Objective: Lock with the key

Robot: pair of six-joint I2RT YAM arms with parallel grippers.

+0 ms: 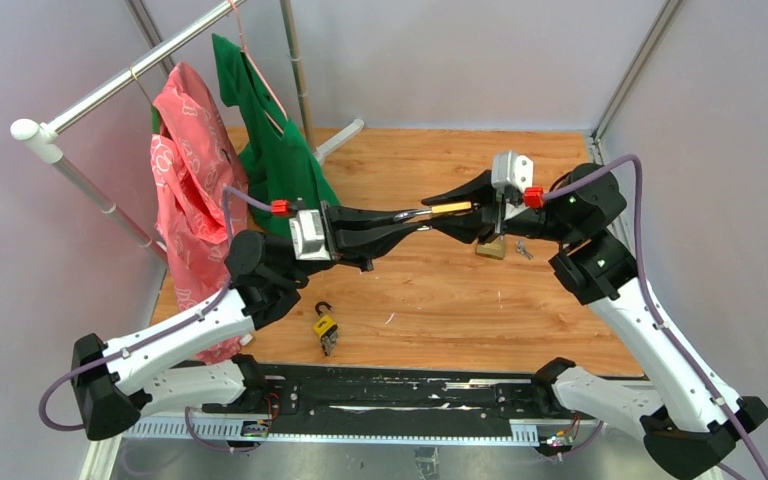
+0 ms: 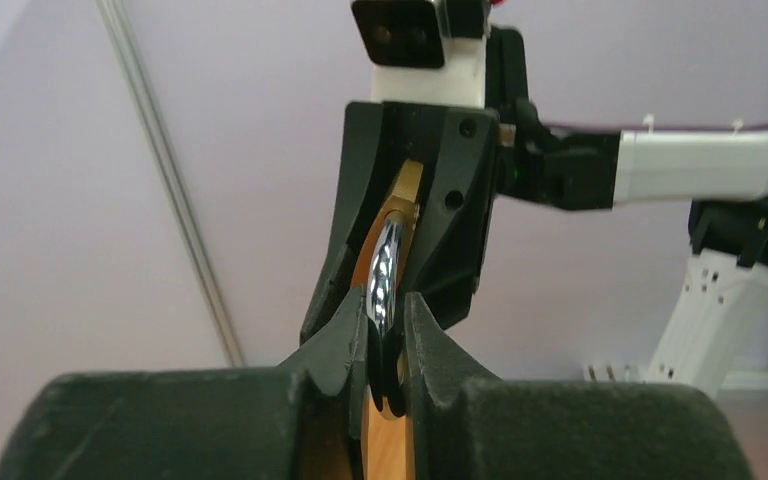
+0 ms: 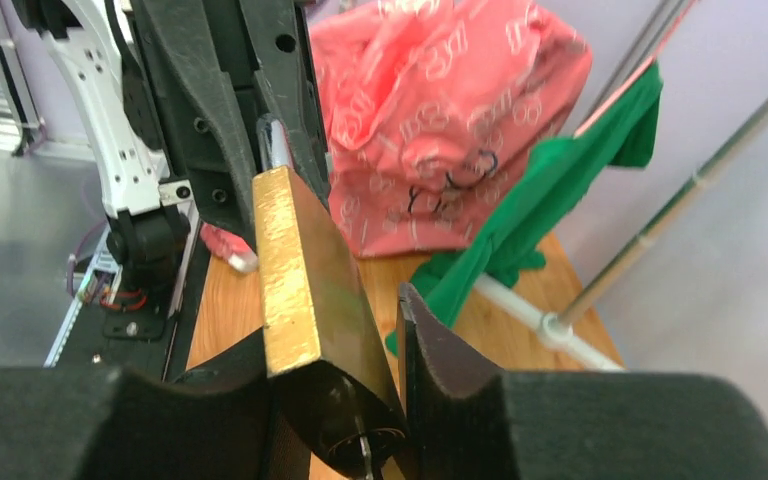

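Note:
Above the table, a brass padlock point(image 1: 450, 208) point(image 3: 295, 270) is clamped in my right gripper point(image 1: 460, 210), which is shut on it. Its steel shackle point(image 2: 384, 265) points toward my left gripper point(image 1: 390, 220), whose tips meet it in the left wrist view; whether these fingers grip it is hard to tell. The padlock's bottom face with the keyhole shows at the lower end in the right wrist view, with something thin and silvery at it, unclear. A second brass padlock point(image 1: 490, 250) lies on the table, keys point(image 1: 523, 250) beside it.
A yellow-labelled padlock with keys point(image 1: 325, 328) lies near the front left of the wooden table. A clothes rack point(image 1: 95, 100) with a pink bag point(image 1: 195, 190) and green cloth point(image 1: 275, 160) stands at the left. The table's middle is clear.

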